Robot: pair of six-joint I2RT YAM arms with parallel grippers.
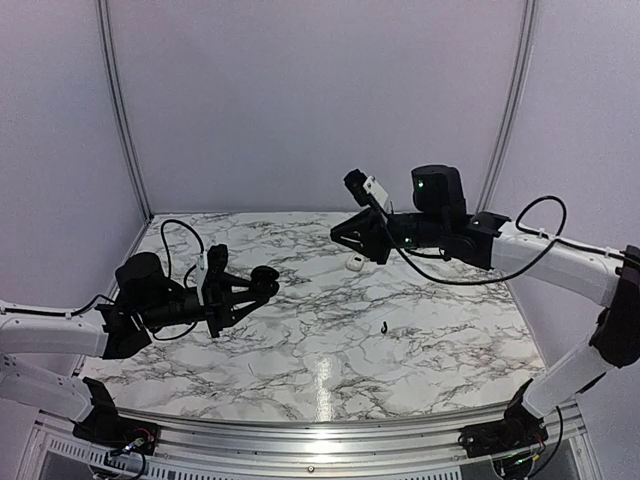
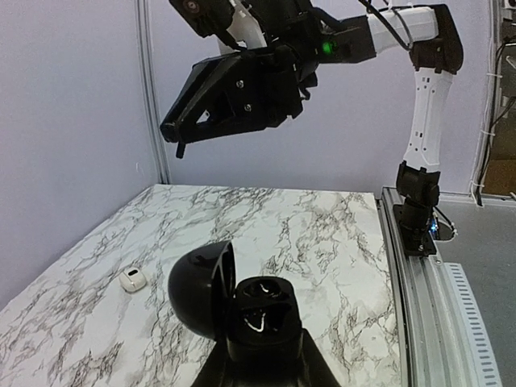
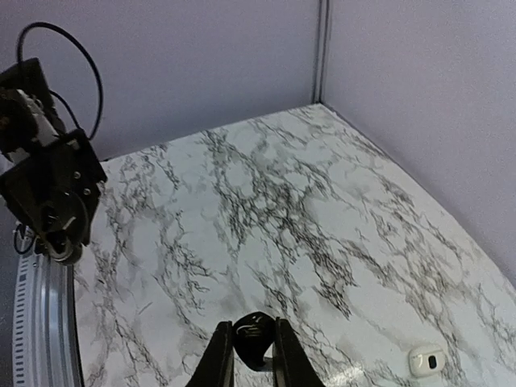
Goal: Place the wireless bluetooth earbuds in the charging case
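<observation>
My left gripper (image 1: 250, 305) is shut on an open black charging case (image 2: 262, 322), its lid (image 2: 193, 290) standing up in the left wrist view. My right gripper (image 1: 338, 236) is raised at centre right, above and beyond the case, shut on a small black earbud (image 3: 253, 339) that shows between its fingertips at the bottom of the right wrist view. A small white object (image 1: 354, 263) with a dark mark lies on the marble table (image 1: 300, 370) beneath the right arm.
A small dark bit (image 1: 384, 327) lies right of the table's middle. Pale walls close the back and sides, and a metal rail (image 1: 250, 428) runs along the front. Most of the tabletop is clear.
</observation>
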